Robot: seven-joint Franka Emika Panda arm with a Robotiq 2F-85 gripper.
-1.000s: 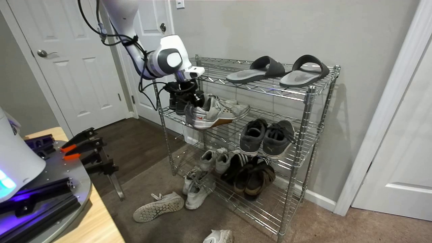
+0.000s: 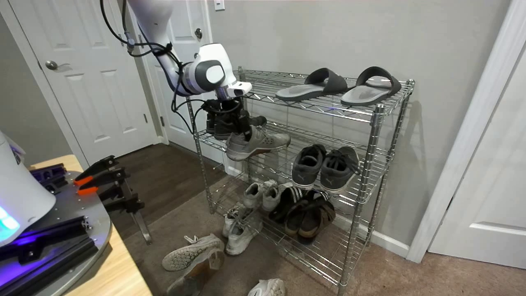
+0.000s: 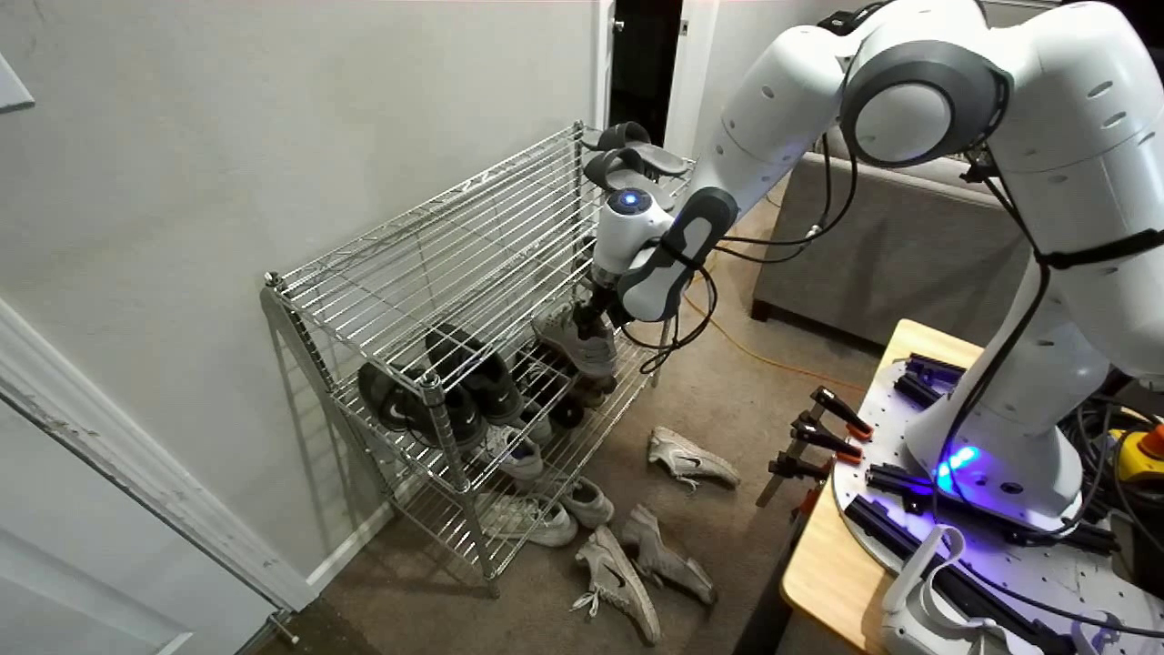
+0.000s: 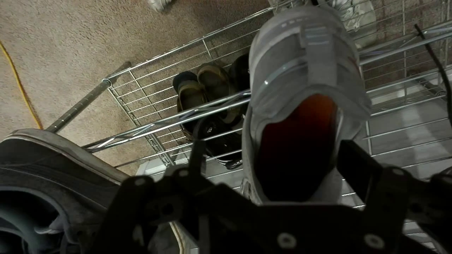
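A grey shoe [image 2: 259,144] is at the middle shelf's front edge, its heel jutting past the front rail. In the wrist view, the grey shoe [image 4: 313,55] has its dark, orange-lined opening between the spread fingers. My gripper [image 2: 242,129] is open, pointing down right at the shoe. A second shoe [image 2: 197,274], with a brown sole, lies tipped on the floor against a pale shoe [image 2: 193,253]. Exterior view 2 shows my gripper [image 3: 590,317] over the grey shoe [image 3: 576,347].
The wire rack [image 2: 362,197] holds grey slides [image 2: 315,84] on top and dark sneakers [image 2: 339,168] on the middle shelf. A dark shoe [image 4: 46,169] is close to the gripper's left side. Several shoes fill the bottom shelf; the upper shelf's left part is bare.
The brown-soled shoe has gone from the middle shelf to the floor, on its side. The grey shoe behind it is now uncovered. My arm has shifted only slightly right.
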